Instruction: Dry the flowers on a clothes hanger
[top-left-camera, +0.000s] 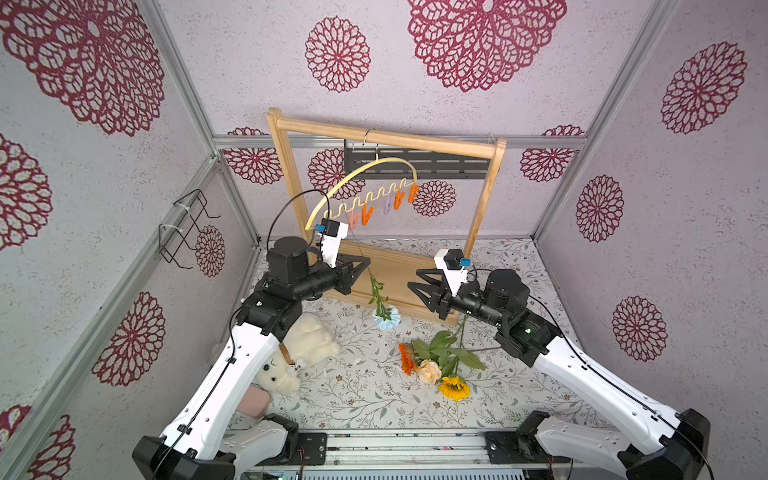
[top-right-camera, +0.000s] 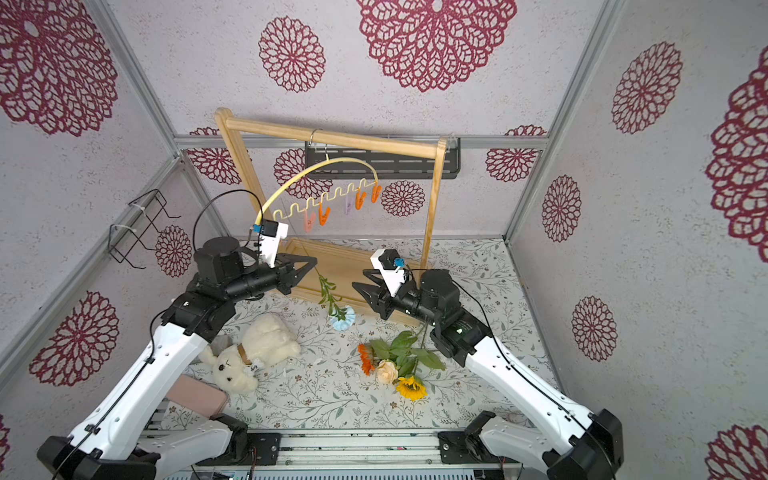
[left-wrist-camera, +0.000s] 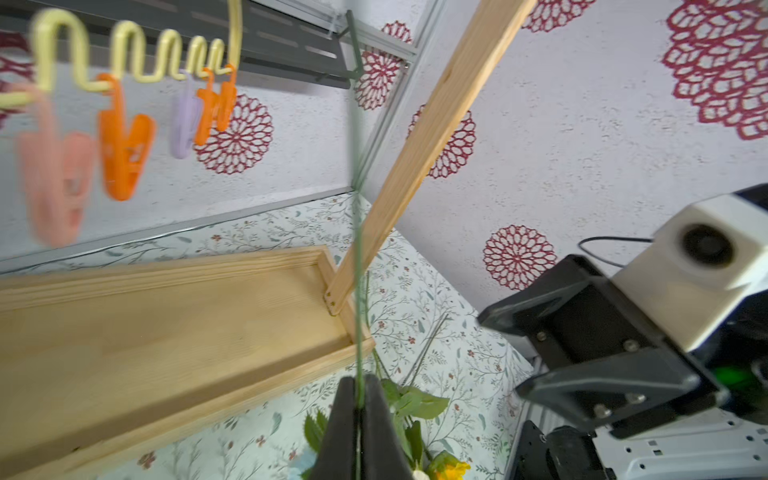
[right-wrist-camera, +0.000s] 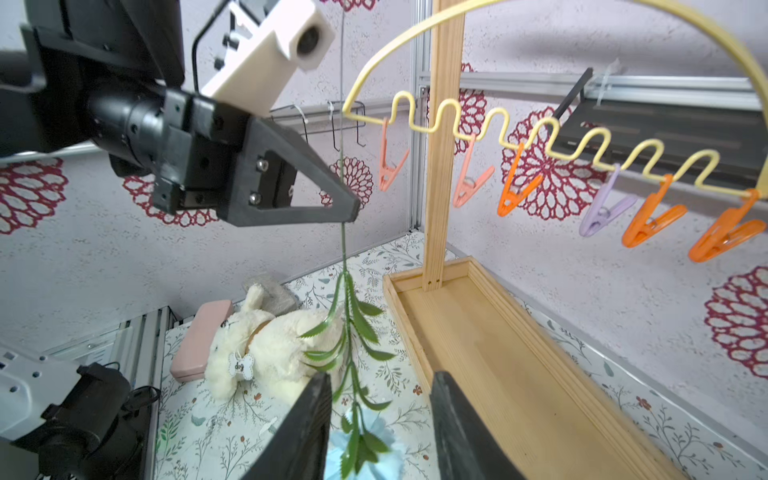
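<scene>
My left gripper (top-left-camera: 365, 264) is shut on the thin green stem of a blue flower (top-left-camera: 387, 317), which hangs head down with its leaves below the fingers. In the right wrist view the stem's leaves (right-wrist-camera: 352, 352) dangle beneath the left fingertips, and the upper stem (left-wrist-camera: 357, 200) rises straight up in the left wrist view. Apart from it, to the right, my right gripper (top-left-camera: 419, 293) stands open and empty. Behind both arms the yellow hanger (top-left-camera: 404, 160) hangs from the wooden rack, carrying orange, pink and purple clips (right-wrist-camera: 608, 204) along its wavy lower bar.
An orange flower (top-left-camera: 407, 360), a peach rose (top-left-camera: 429, 371) and a sunflower (top-left-camera: 455, 388) lie on the table below the right gripper. The wooden rack's tray (right-wrist-camera: 512, 344) is empty. A white plush toy (top-left-camera: 310, 340) and a pink box (top-right-camera: 196, 395) sit at the left.
</scene>
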